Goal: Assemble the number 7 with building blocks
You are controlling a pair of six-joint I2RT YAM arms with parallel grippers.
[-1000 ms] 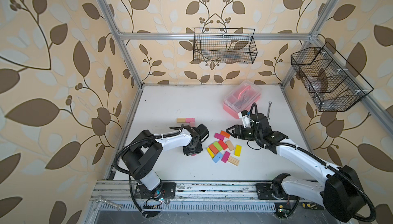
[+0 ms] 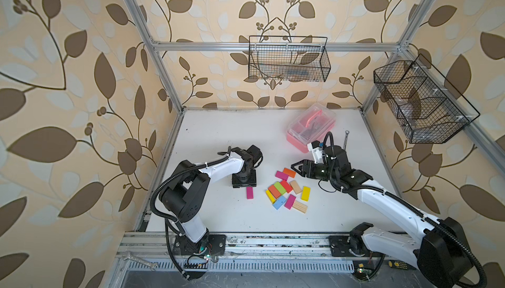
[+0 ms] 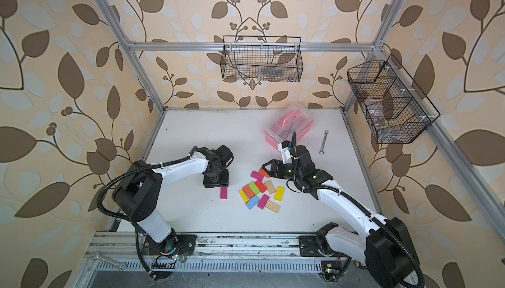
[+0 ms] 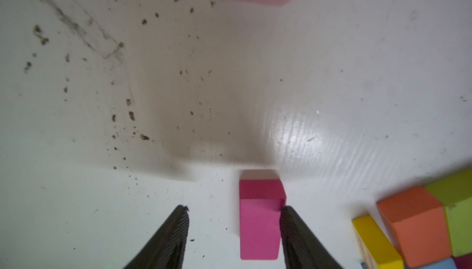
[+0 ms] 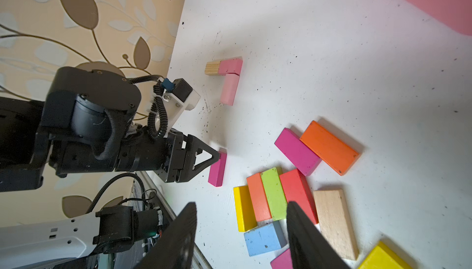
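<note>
A natural wood block [image 5: 212, 68] and a pink block [image 5: 230, 65] form a horizontal bar, with a light pink block [image 5: 228, 89] running down from its right end. A magenta block [image 4: 259, 224] lies apart, below that shape. My left gripper is open just above this magenta block. My right gripper hangs open over the loose coloured blocks, among them a red block [image 5: 298, 191], a green block [image 5: 273, 191], an orange block [image 5: 329, 147] and a blue block [image 5: 264, 238], with nothing held.
A pink lidded box [image 2: 310, 125] stands at the back right, with a wrench [image 3: 324, 141] beside it. Wire baskets [image 2: 288, 59] hang on the frame above. The back left of the table is clear.
My left gripper has moved toward the back, uncovering the magenta block and now hiding the wood-and-pink shape in the top left view. The right arm has barely moved.
</note>
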